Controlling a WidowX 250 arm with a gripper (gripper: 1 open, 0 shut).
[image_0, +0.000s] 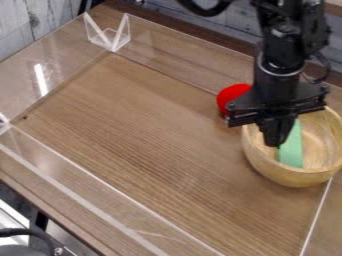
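My gripper (278, 128) is above the left part of a wooden bowl (307, 175) at the right of the view, its fingers low over the bowl. A green block (291, 151) lies in the bowl, partly hidden behind the gripper. I cannot make out anything held between the fingers. A red object (233, 98) sits on the table behind the gripper to the left, partly covered by it.
The wooden table (120, 150) is clear across the middle and front. A clear plastic holder (107, 32) stands at the back left. Table edges show at the left and back right.
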